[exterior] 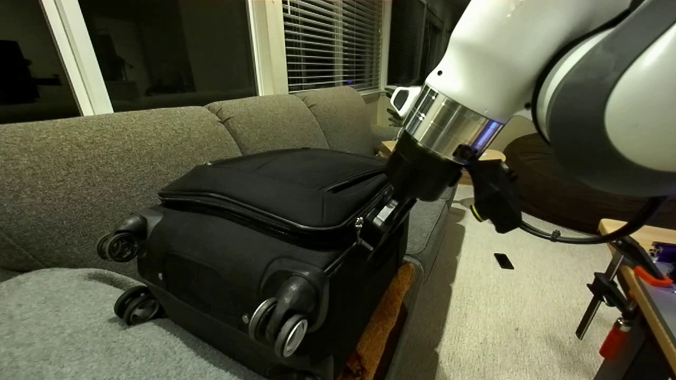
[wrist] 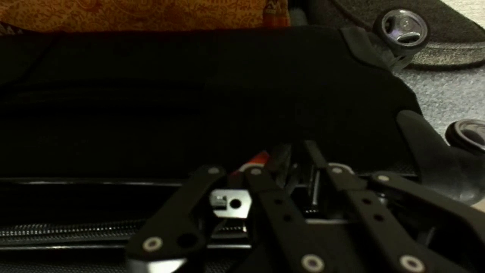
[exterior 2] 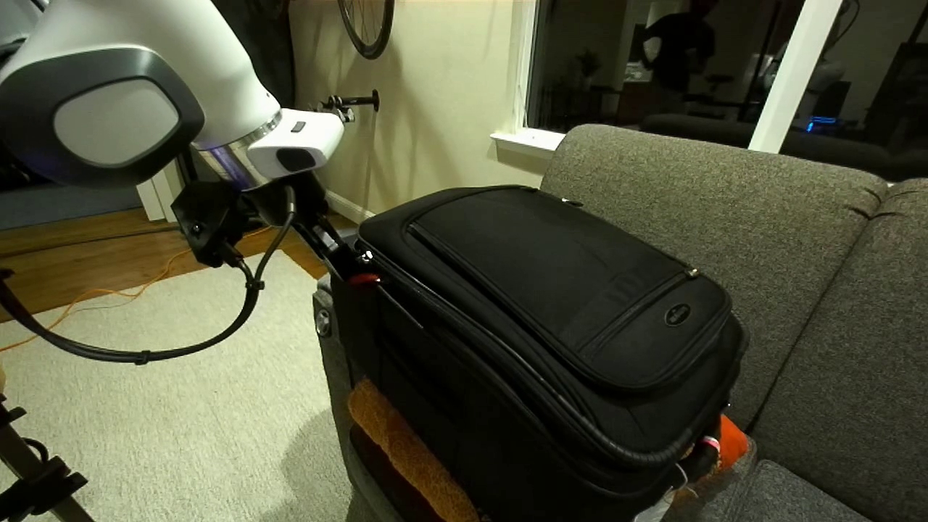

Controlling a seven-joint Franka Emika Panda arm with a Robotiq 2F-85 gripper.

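A black soft-sided suitcase (exterior: 253,190) lies on its back on the couch. My gripper reaches down to its upper edge at the wheeled end, beside the zipper seam (wrist: 72,229). In the wrist view the fingertips stand close together with a narrow gap. Small dark and metallic parts show in and around that gap, too blurred to tell whether they are gripped. A metal zipper pull (exterior: 359,222) hangs right beside the fingers in exterior view 1. A small red piece (exterior 2: 365,278) sits at the fingers in exterior view 2.
Suitcase wheels (exterior: 291,335) jut out near the gripper's side. The couch backrest (exterior: 127,152) rises behind the suitcase. Patterned orange cloth (wrist: 136,16) lies along its lower side. Carpeted floor (exterior: 488,316) is open beside the couch, with a dark phone-like object (exterior: 504,260) on it.
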